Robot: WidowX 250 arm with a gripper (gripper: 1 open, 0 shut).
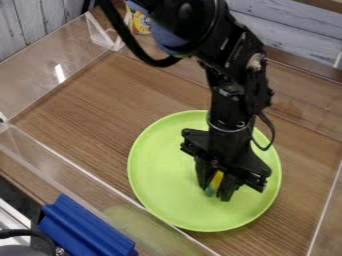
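Note:
My gripper [218, 182] is low over the green plate [160, 180], its fingers closed around a small yellow and teal object [214, 182]. The object is mostly hidden by the black fingers, so its shape is hard to tell.
A blue ridged item [91, 230] lies at the lower left, outside a clear plastic wall. Bare wooden floor [94, 120] extends left and behind the plate. A small colourful thing [139, 22] sits at the back, partly hidden by the arm.

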